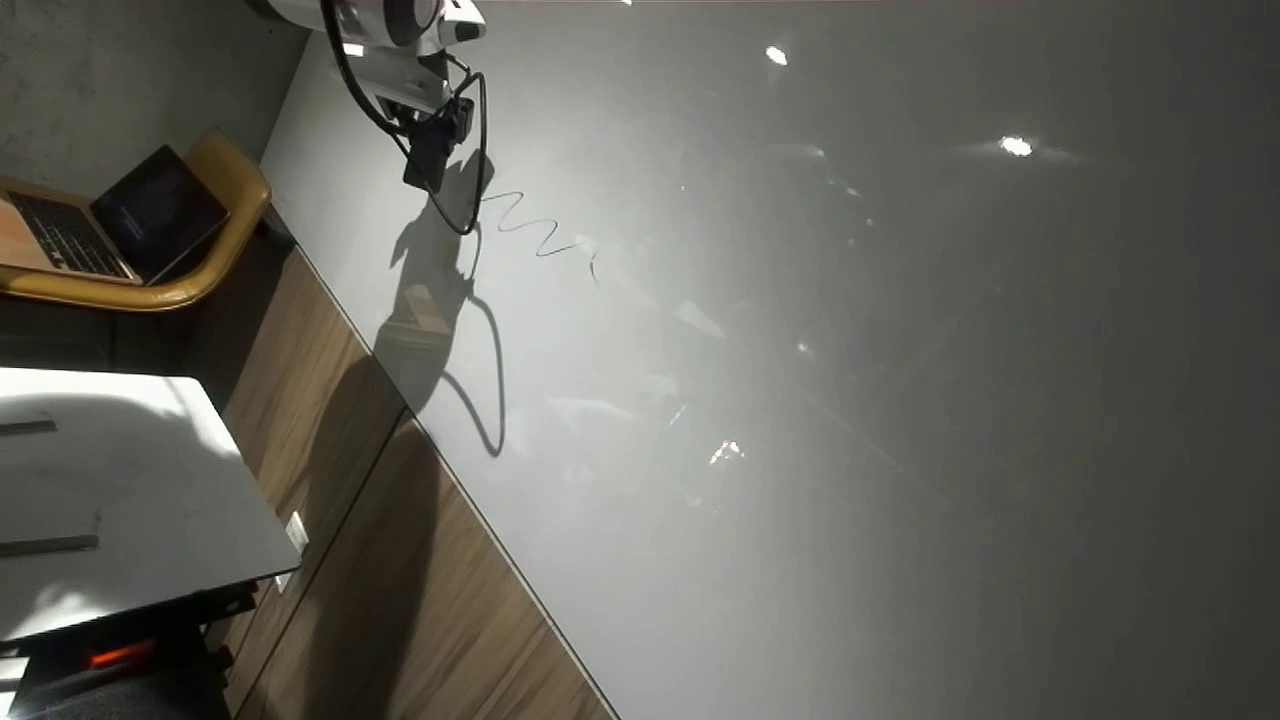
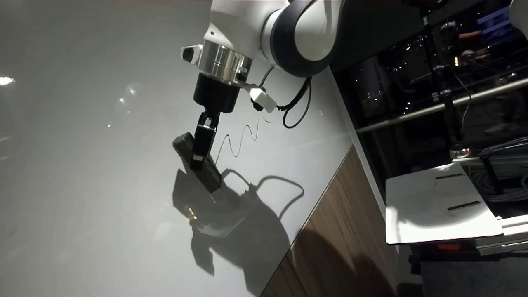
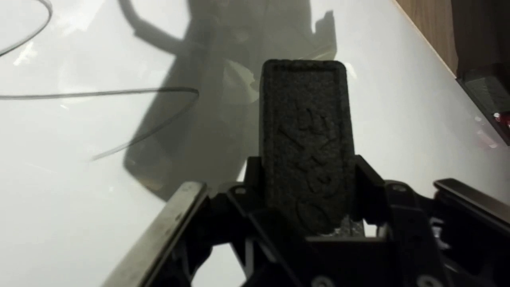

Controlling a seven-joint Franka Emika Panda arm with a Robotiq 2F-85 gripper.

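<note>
A dark, rectangular block like a board eraser is clamped between the two fingers of my gripper in the wrist view. In exterior view 2 both ends of the eraser stick out past the gripper, over the glossy whiteboard. Whether the eraser touches the board is hard to tell. A thin wavy dark line is drawn on the board beside the gripper, and its strokes show left of the eraser in the wrist view. From exterior view 1, my gripper is near the top left, left of the squiggle.
Wood panelling borders the whiteboard along a slanting edge. Off the board, a small white table and a laptop on a tan chair show at the left. A wide stretch of whiteboard is bare.
</note>
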